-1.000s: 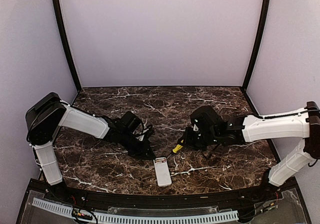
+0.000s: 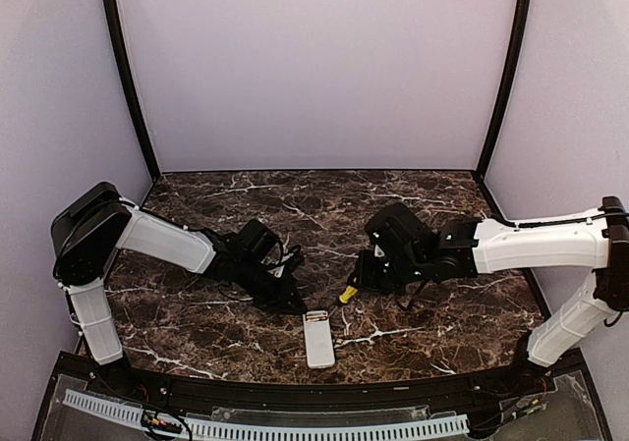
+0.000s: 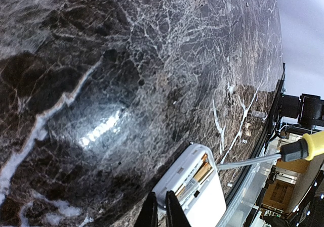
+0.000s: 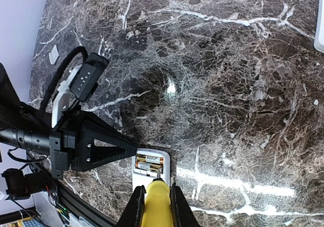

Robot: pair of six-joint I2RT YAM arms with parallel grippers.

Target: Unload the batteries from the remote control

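The white remote [image 2: 318, 343] lies on the marble table with its battery compartment open; batteries [image 4: 149, 159] show inside. My left gripper is shut on the remote's top end at its left side, as the left wrist view shows. My right gripper is shut on a yellow-handled screwdriver [image 2: 348, 294], whose metal shaft [image 3: 243, 162] reaches down to the compartment's edge at the batteries. Whether the tip touches a battery I cannot tell.
The marble tabletop [image 2: 314, 205] is mostly clear behind the grippers. A small white piece [image 4: 53, 54] and the edge of a white object [image 4: 319, 19] show in the right wrist view. The front rail is close below the remote.
The right gripper and screwdriver have shifted slightly, most recently a little leftward in the top view. The remote has moved very slightly. The left arm looks still.
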